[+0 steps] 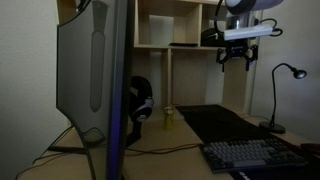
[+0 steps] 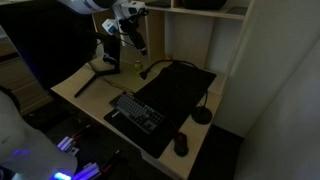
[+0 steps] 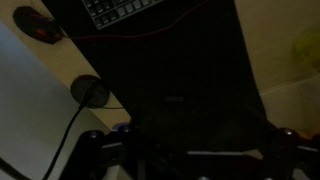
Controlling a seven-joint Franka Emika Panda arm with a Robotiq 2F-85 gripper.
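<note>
My gripper hangs high above the desk in exterior view 1, in front of the shelving and pointing down. Its fingers stand open, with nothing between the fingers. The wrist view, dark as it is, shows the gripper over a black desk mat. A keyboard lies on the mat. Near the shelf's foot is a small yellowish object, seen again as a yellow blur at the wrist view's right edge. Beside it sits a black-and-white headset-like item.
A large monitor blocks the left of exterior view 1. A desk lamp rises at the mat's right side in exterior view 1, and a mouse lies near the edge. Cables cross the bare desk.
</note>
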